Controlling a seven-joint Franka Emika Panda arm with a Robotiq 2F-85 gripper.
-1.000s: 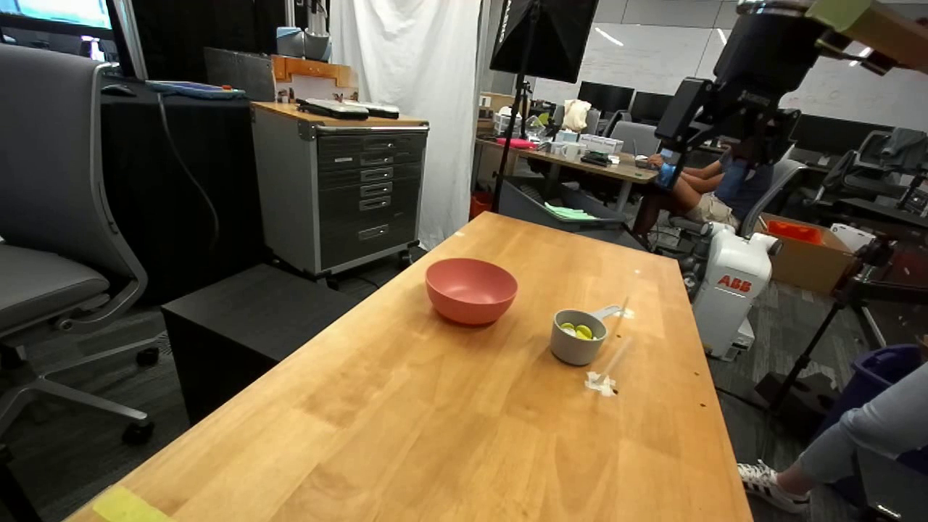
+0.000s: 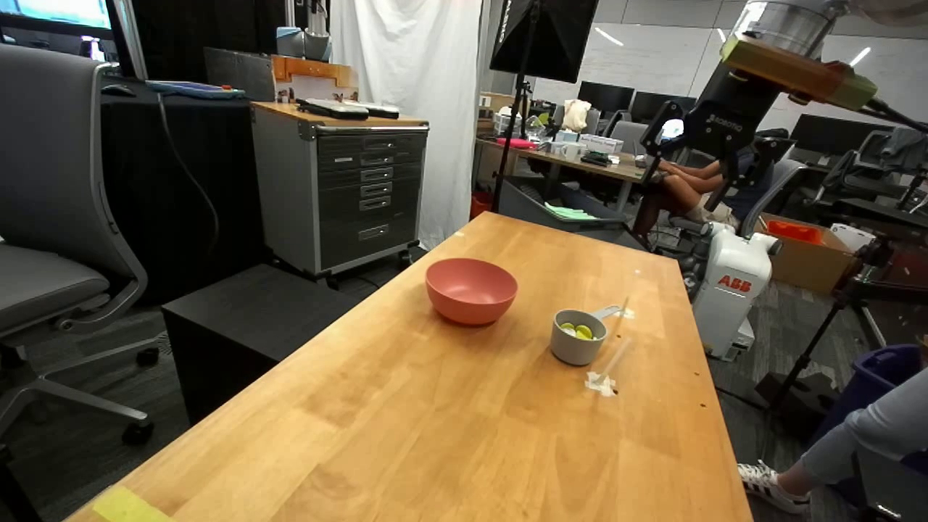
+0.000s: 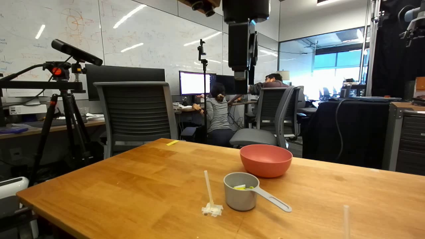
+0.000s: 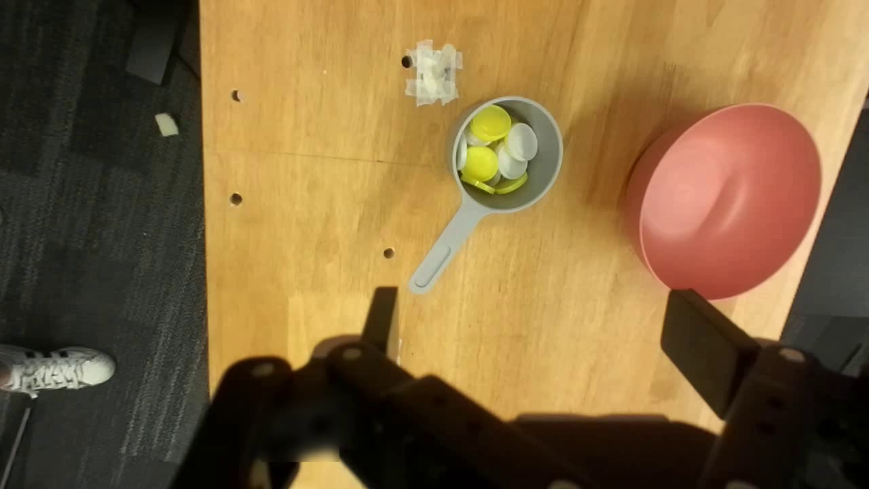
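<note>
A grey measuring cup with a long handle sits upright on the wooden table, holding several yellow and white discs. In the wrist view its handle points down and left. The empty-looking red bowl rests to the cup's right there, apart from it. High above the table, my gripper is open, its fingers wide apart with nothing between them. From the wrist, the gripper has the handle's end just beyond the gap between its fingers.
A thin translucent stick stands taped to the table close beside the cup. Another stick rises near the front right in exterior view 2. The broad near part of the table is bare in exterior view 1.
My gripper has turned and shifted slightly, so its two fingers now show spread more widely in exterior view 1. The cup and bowl have not moved.
</note>
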